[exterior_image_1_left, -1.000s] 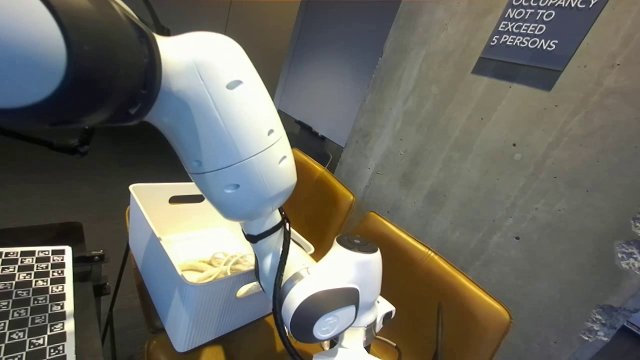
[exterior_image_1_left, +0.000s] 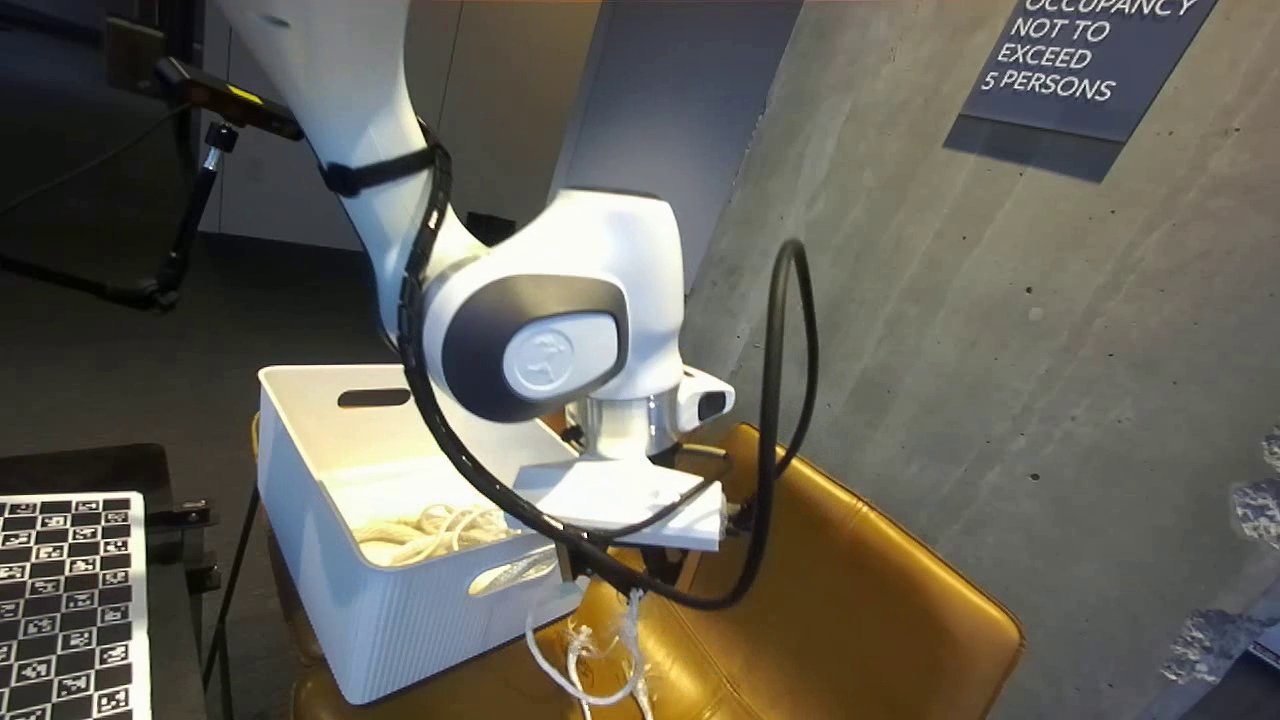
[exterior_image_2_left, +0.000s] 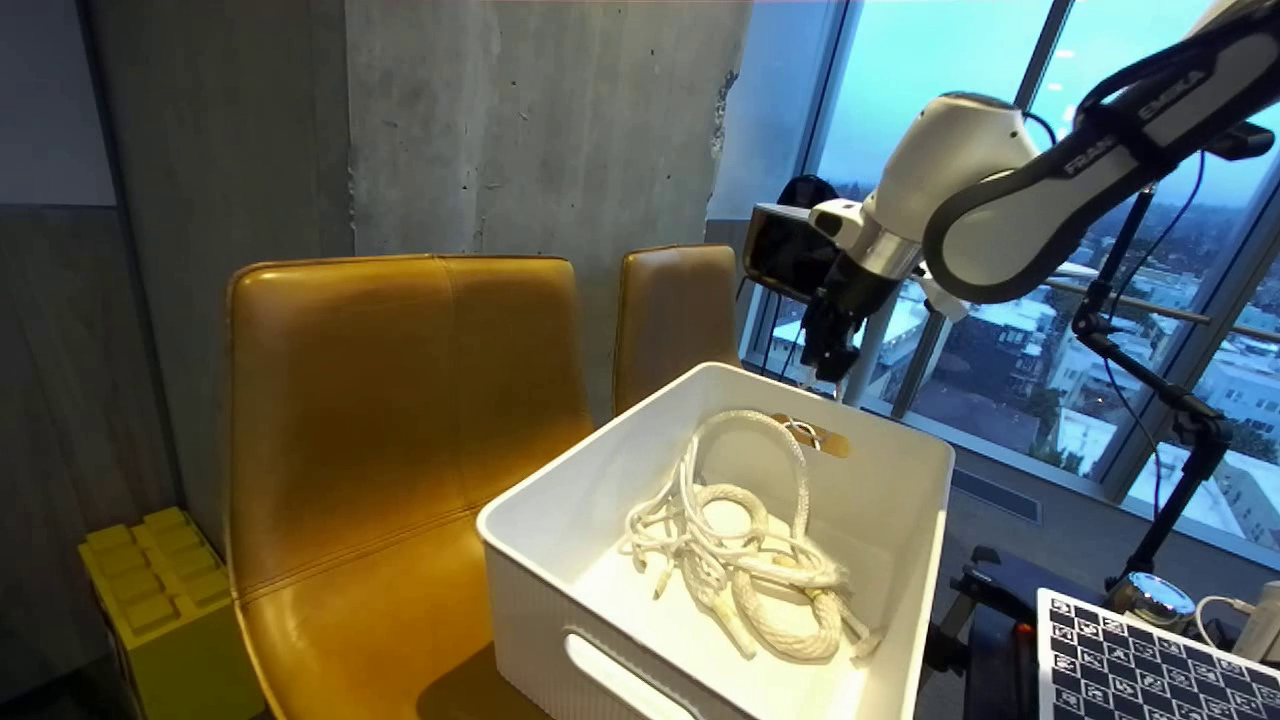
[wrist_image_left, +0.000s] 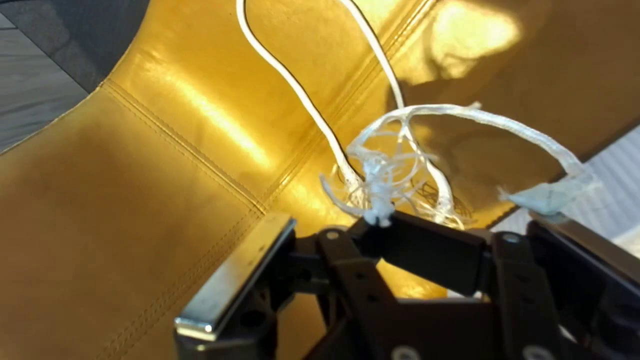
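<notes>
My gripper is shut on a thin white rope (wrist_image_left: 501, 123) beside the white bin. In the wrist view, the rope's frayed tangle (wrist_image_left: 393, 171) meets the dark finger parts, and a pale wrapped end lies near the right side of the hand. Two longer white strands run up the picture over the tan chair seat. From the front, a rope loop (exterior_image_1_left: 582, 696) dangles under the hand (exterior_image_1_left: 624, 576). The second exterior view shows the gripper (exterior_image_2_left: 828, 360) behind the bin's far wall, its tips too dark to make out.
The white bin (exterior_image_2_left: 552, 546) holds a pile of thicker cream rope (exterior_image_2_left: 792, 642). It stands on a tan chair (exterior_image_2_left: 396, 384); a concrete wall (exterior_image_1_left: 960, 300) rises behind. A patterned board (exterior_image_1_left: 66, 612) lies to the left, and a black camera stand (exterior_image_2_left: 1170, 378) is nearby.
The arm has swung up and left in exterior view 1. The hand, earlier cut off at the bottom edge, is now beside the bin with rope hanging below it.
</notes>
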